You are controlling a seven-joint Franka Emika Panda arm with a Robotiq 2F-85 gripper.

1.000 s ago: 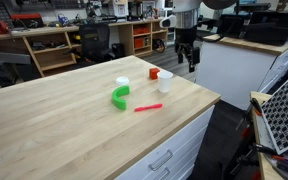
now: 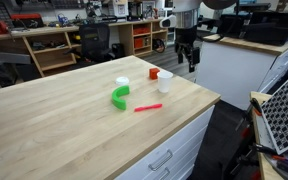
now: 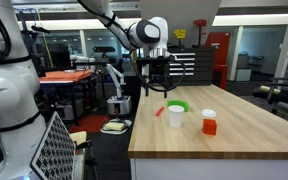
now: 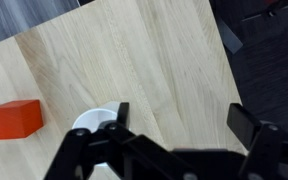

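My gripper (image 2: 181,55) hangs above the near right end of the wooden table, fingers apart and nothing between them. In the wrist view the open gripper has bare wood between its fingertips. A white cup (image 4: 92,120) stands beside the left finger, which partly covers it. Farther left lies a red block (image 4: 16,120). On the table are also a green curved piece (image 2: 120,97), a slim red stick (image 2: 148,108) and a round white object (image 2: 122,81). The second exterior view shows the cup (image 3: 175,117) and the block (image 3: 209,127) near its front edge.
The long wooden tabletop (image 2: 44,120) is clear on its left side. White drawers (image 2: 164,160) sit beneath its edge. A black office chair (image 2: 95,42) and a workbench stand in the background. A black-and-white checkerboard (image 2: 284,118) stands at the right.
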